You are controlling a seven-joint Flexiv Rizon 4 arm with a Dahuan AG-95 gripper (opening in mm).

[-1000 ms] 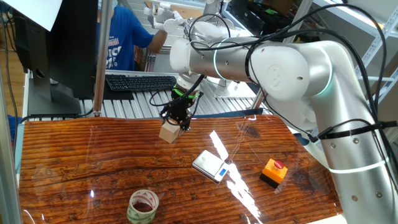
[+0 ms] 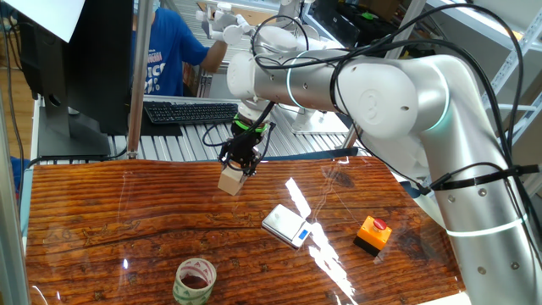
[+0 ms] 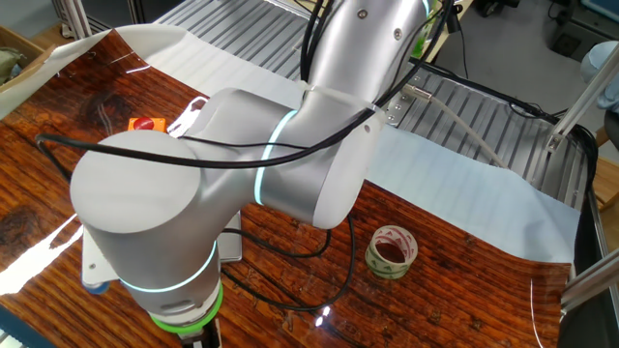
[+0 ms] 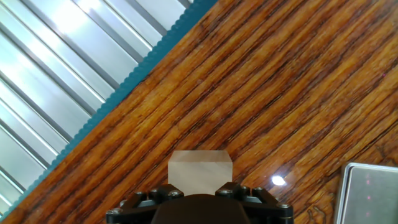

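Observation:
A pale, box-shaped block (image 4: pixel 200 174) shows at the bottom of the wrist view, directly beyond my gripper's fingertips. In that view the dark fingers of my gripper overlap the block's near corners on both sides. Whether they press on it or only stand around it cannot be made out. From exterior view 1, the block (image 2: pixel 231 180) appears right under my gripper (image 2: pixel 240 164), close to the table's far edge. The arm hides the block in exterior view 2.
A small silver scale (image 2: pixel 287 225) lies right of the block. Farther right stands an orange box with a red button (image 2: pixel 373 235). A tape roll (image 2: pixel 195 281) rests near the front, also seen as the tape roll (image 3: pixel 391 253). Bare wooden table (image 2: pixel 110 220) stretches to the left.
Almost nothing differs. At most, the arm and gripper have shifted very slightly; the scale, button box and tape roll have stayed put.

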